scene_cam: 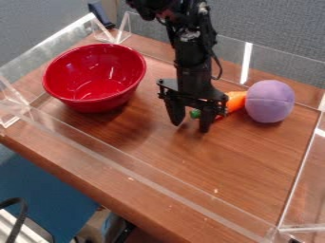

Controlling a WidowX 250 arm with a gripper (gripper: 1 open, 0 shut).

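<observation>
My black gripper [191,116] hangs low over the wooden table, its fingers down beside an orange carrot [233,101] with a green top, which is partly hidden behind it. Whether the fingers hold anything is hard to tell. A purple ball-like object [271,101] lies to the right of the carrot. A red bowl [93,74] stands to the left of the gripper.
Clear low walls surround the wooden tabletop [178,190]. The front half of the table is bare. A grey panel stands behind, and a blue area lies off the table at the lower left.
</observation>
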